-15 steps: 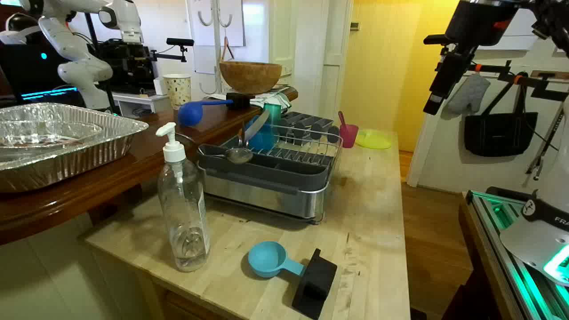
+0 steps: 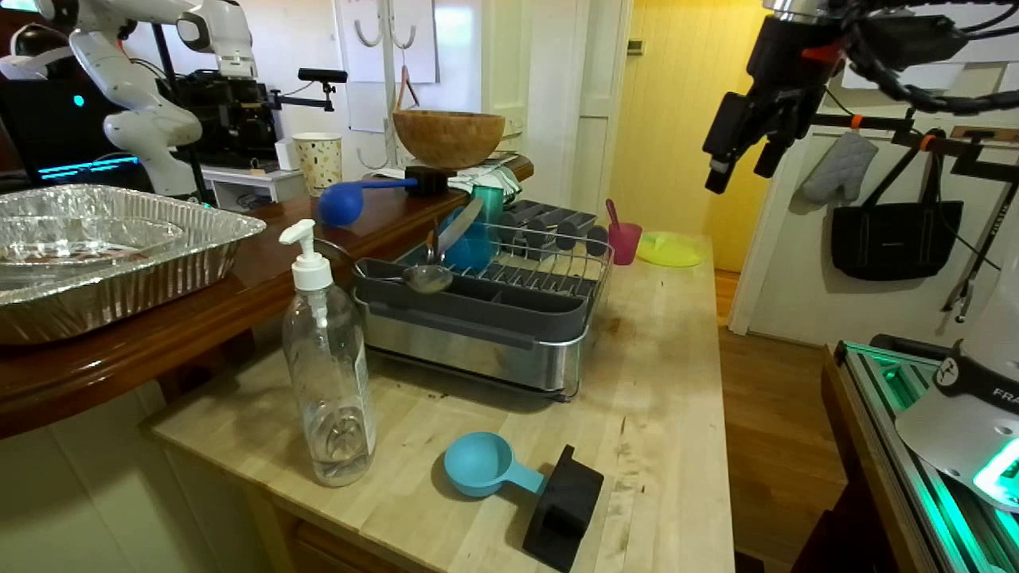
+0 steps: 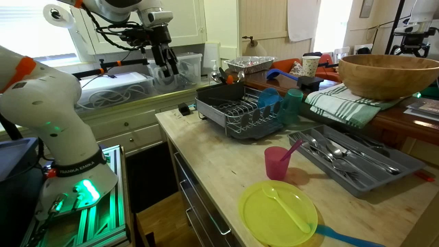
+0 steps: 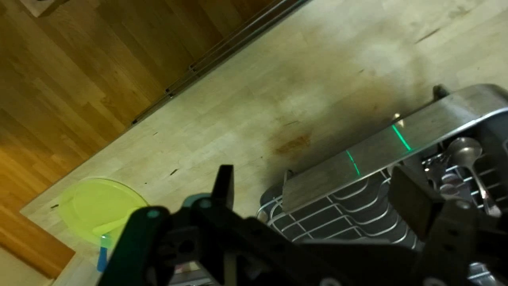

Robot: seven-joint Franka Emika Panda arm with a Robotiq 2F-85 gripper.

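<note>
High over the counter's right edge in exterior view 1, my gripper (image 2: 743, 173) is open and empty, its two fingers apart. In the wrist view one dark finger (image 4: 224, 185) and the opposite finger (image 4: 410, 198) stand wide of each other, the dish rack (image 4: 343, 178) below them. That rack (image 2: 478, 320) sits on the counter, with a ladle (image 2: 427, 278) at its near side and a blue dish (image 3: 269, 98) inside. A turquoise scoop (image 2: 480, 465) with a black block (image 2: 565, 511) at its handle lies on the near counter. A clear pump bottle (image 2: 329, 401) stands upright to its left.
A pink cup (image 3: 276, 164), a yellow plate (image 3: 255, 210) with a spoon on it, and a grey cutlery tray (image 3: 357, 187) occupy the counter's other end. On the raised ledge are a wooden bowl (image 2: 449, 138) and a foil tray (image 2: 191, 277). The counter strip beside the rack is clear.
In exterior view 1 my gripper has moved left, toward the counter, and turned so that both fingers show. The things on the counter have not moved.
</note>
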